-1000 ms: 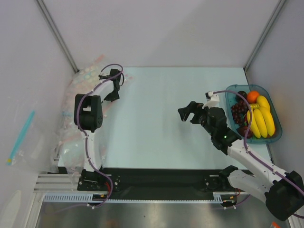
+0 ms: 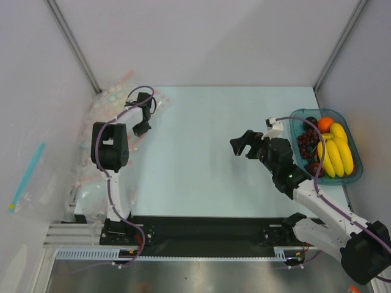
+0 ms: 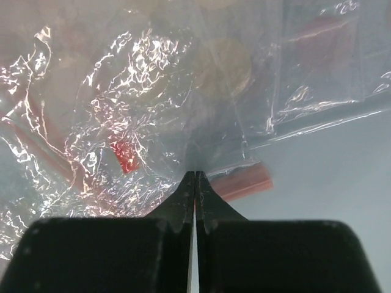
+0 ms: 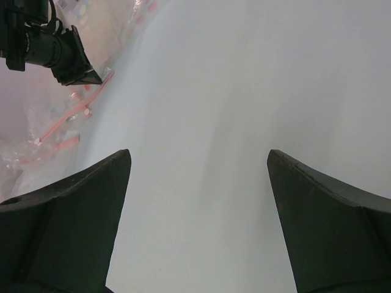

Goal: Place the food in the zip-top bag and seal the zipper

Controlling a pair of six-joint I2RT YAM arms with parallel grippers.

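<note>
Clear zip top bags (image 2: 101, 189) with red strips lie along the table's left side. My left gripper (image 2: 142, 130) is shut, its tips down at the edge of the bags (image 3: 140, 85) beside a red strip (image 3: 241, 183); nothing shows between its fingers. My right gripper (image 2: 243, 141) stands open over the empty table to the right of centre. A blue tub (image 2: 357, 168) at the far right holds the food: bananas (image 2: 345, 155), an orange (image 2: 325, 124), dark grapes (image 2: 305, 145) and other dark items.
The middle of the white table (image 2: 201, 171) is bare. Another bag with a blue zipper (image 2: 27, 171) lies on the left beyond the table's edge.
My left gripper has moved slightly toward the table's front and left along the bags. The right arm is still.
</note>
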